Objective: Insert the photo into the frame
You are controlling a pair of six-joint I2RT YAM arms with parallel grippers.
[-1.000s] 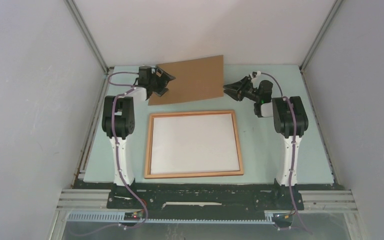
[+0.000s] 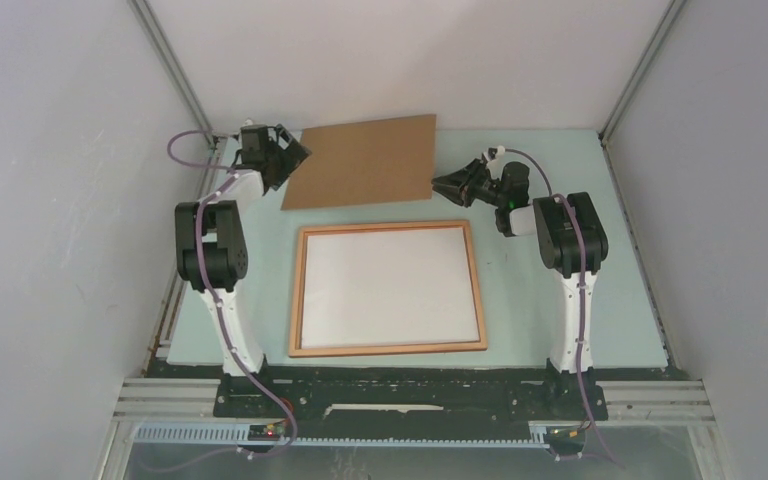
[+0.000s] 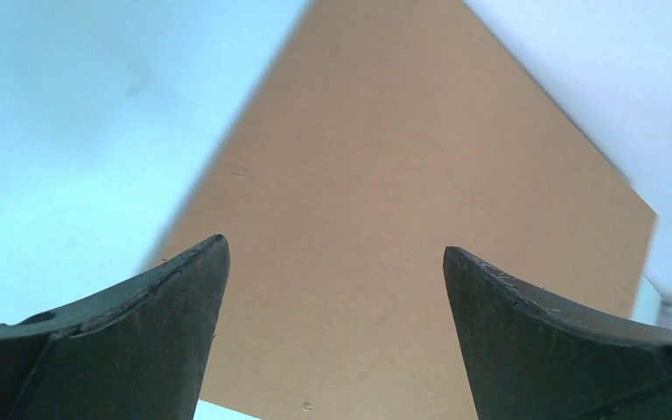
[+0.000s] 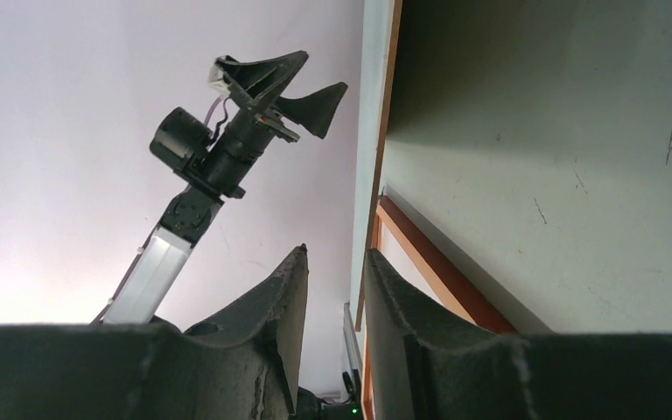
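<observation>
A stiff brown sheet point(image 2: 365, 160), its visible face blank, lies tilted slightly behind the wooden frame point(image 2: 390, 350). I cannot tell whether it is the photo. Inside the frame is a plain white surface point(image 2: 390, 290). At the sheet's left end, my left gripper point(image 2: 297, 164) is open; in the left wrist view the brown face point(image 3: 385, 157) shows behind its separated fingers. My right gripper is at the sheet's front right corner, part open. The sheet's thin edge point(image 4: 380, 149) runs down to between its fingertips, nearer one finger, with a gap beside the other.
The pale table point(image 2: 570, 310) is bare to the right of the frame. A white wall point(image 2: 410, 60) stands close behind the sheet. Grey side walls bound the table left and right.
The sheet and my right gripper have shifted a little to the left. The frame has stayed put.
</observation>
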